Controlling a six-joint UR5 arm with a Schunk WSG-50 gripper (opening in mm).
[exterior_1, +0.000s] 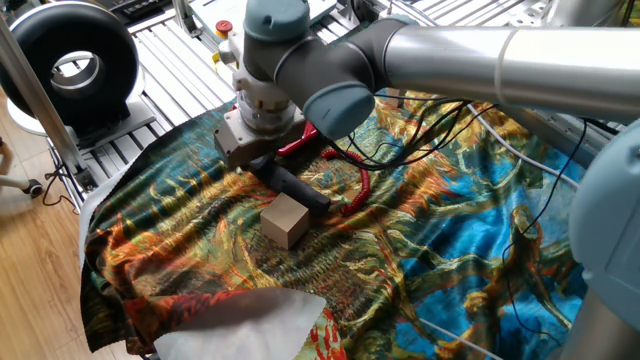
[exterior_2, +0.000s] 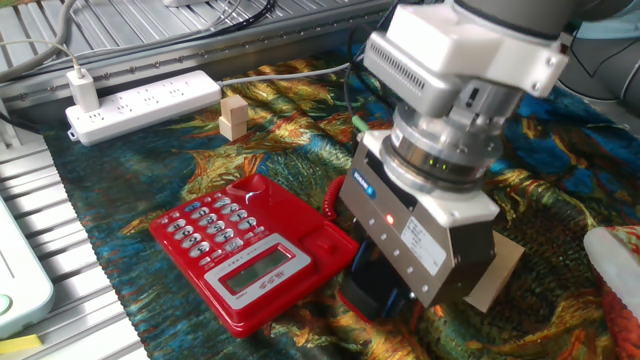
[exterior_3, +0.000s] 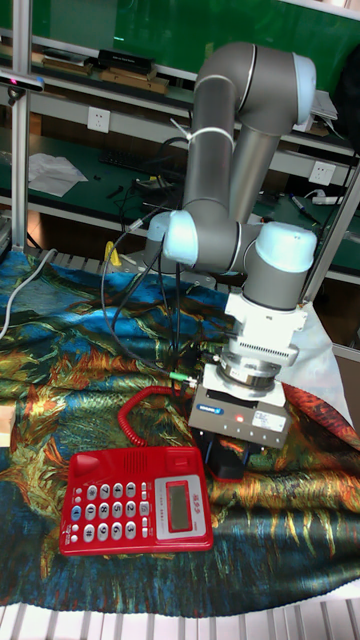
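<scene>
A red desk telephone (exterior_2: 250, 240) with silver keys and a small display lies on the patterned cloth; its coiled red cord (exterior_1: 358, 185) runs towards a dark handset (exterior_1: 290, 188). Directly over that handset hangs my gripper (exterior_2: 385, 285), tilted, beside the telephone base. Its fingers appear shut on the handset, which turns along with the wrist, though the grip itself is mostly hidden. In exterior view 3 the dark fingers (exterior_3: 204, 444) reach down at the telephone's right. Close to the handset's end sits a brown cardboard box (exterior_1: 285, 222), partly behind my gripper in exterior view 2.
A white power strip (exterior_2: 145, 108) and two small wooden blocks (exterior_2: 233, 118) are at the cloth's far side. Black cables (exterior_1: 430, 135) hang from the arm over the cloth. Folded pale cloth (exterior_1: 240, 328) lies at the front edge; the patterned cloth's blue area is mostly clear.
</scene>
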